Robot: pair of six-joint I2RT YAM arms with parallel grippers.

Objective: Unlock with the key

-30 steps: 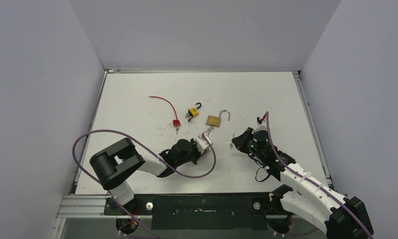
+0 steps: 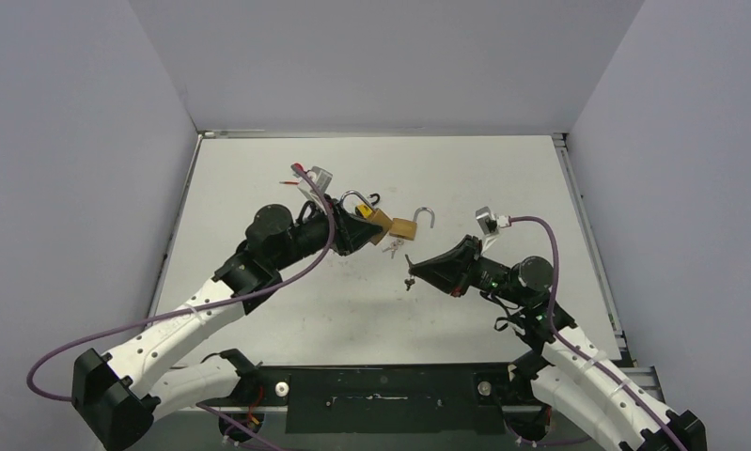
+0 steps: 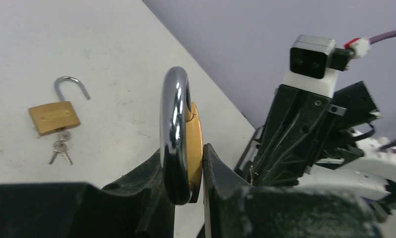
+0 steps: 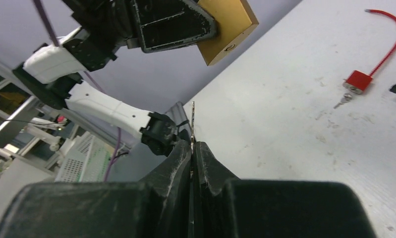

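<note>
A brass padlock [image 4: 229, 27] is held in my left gripper [image 2: 360, 232], clear of the table, its keyhole face showing in the right wrist view. In the left wrist view its steel shackle [image 3: 175, 134] rises in front of the fingers, hiding much of the body. My right gripper [image 2: 414, 270] is shut on a thin key [image 4: 193, 121], whose blade points up out of the fingertips, seen edge-on. Another key dangles beneath it [image 2: 409, 284] in the top view. Key and held padlock are apart, with a gap between them.
A second brass padlock [image 3: 54, 117] lies open on the table, keys [image 3: 60, 149] beside it. A red cable lock [image 4: 358, 82] with a key and a yellow padlock [image 2: 365, 210] lie nearby. The front of the table is bare.
My left arm has swung up and away from the front, raising the padlock and turning it into view. The right gripper has moved left with the key, closer to the padlock.
</note>
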